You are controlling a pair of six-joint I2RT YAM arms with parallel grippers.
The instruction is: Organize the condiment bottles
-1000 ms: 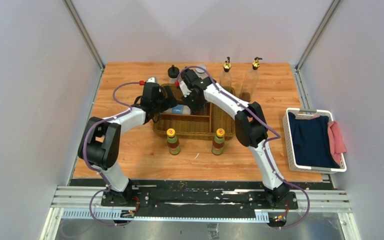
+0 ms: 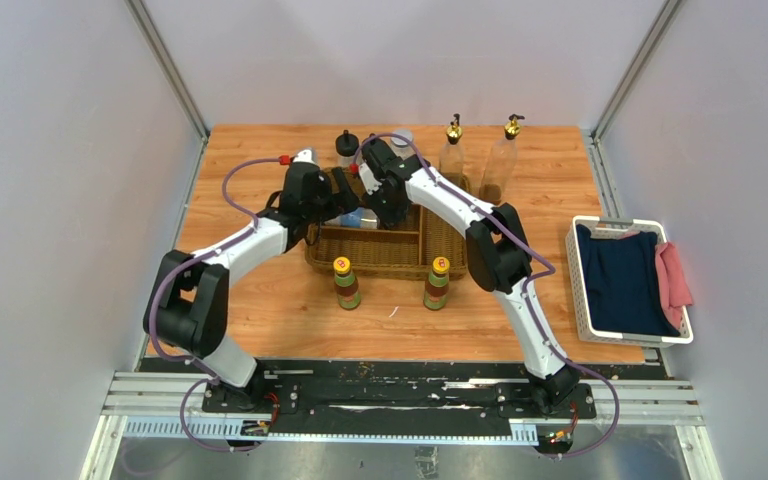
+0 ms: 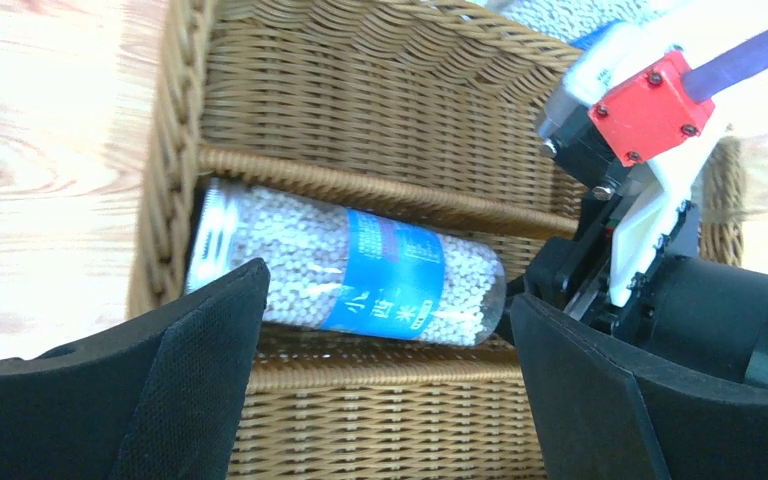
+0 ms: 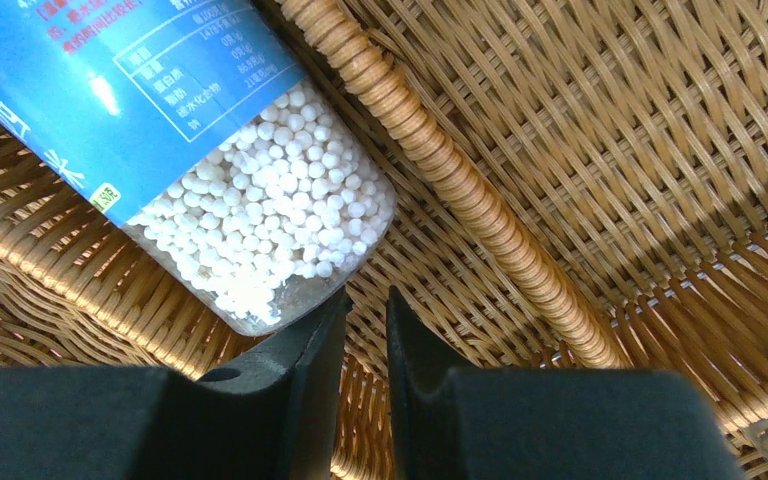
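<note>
A bottle of white pearls with a blue label point(image 3: 380, 270) point(image 4: 130, 80) lies on its side in a middle compartment of the wicker basket point(image 2: 370, 260). My left gripper point(image 2: 342, 195) hangs open above that bottle. My right gripper point(image 2: 390, 210) is down at the bottle's base end; its fingertips look slightly apart, and whether they hold anything I cannot make out. Two yellow-capped sauce bottles point(image 2: 347, 290) point(image 2: 437, 290) stand in front of the basket.
A black-capped bottle point(image 2: 347, 145) and two gold-pump bottles point(image 2: 451, 160) point(image 2: 499, 165) stand behind the basket, with another partly hidden. A white laundry basket point(image 2: 629, 330) with cloths is at the right. The front-left table is clear.
The left arm has risen slightly over the basket, uncovering a little more of the lying bottle. The right arm has sunk slightly.
</note>
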